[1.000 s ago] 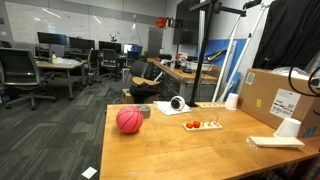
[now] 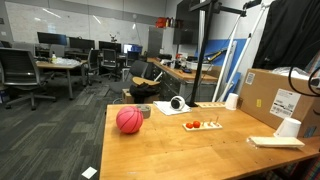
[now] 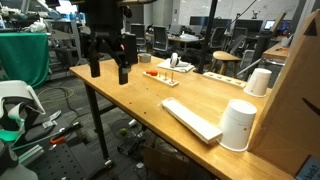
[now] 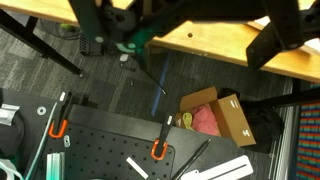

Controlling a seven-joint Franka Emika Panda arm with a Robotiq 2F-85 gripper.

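My gripper (image 3: 109, 73) hangs in the upper left of exterior view 2, in front of the wooden table's near edge. Its two dark fingers stand well apart, with nothing seen between them. They also show wide apart in the wrist view, over the table edge and the floor. A white board (image 2: 202, 126) on the table carries red balls and a thin upright peg. A long white block (image 3: 191, 120) lies along the table edge beside an upturned white cup (image 3: 237, 126). A second white cup (image 3: 258, 82) stands farther back. A pink-red ball (image 2: 129, 119) rests at the table's far left.
A large cardboard box (image 2: 280, 95) stands at the table's right side. White headphones (image 2: 178, 102) lie near the back. Below the table edge, an open carton (image 4: 232, 120) and a black perforated panel (image 4: 105, 150) with tools show. The wooden tabletop (image 2: 165, 150) is bare at its front left.
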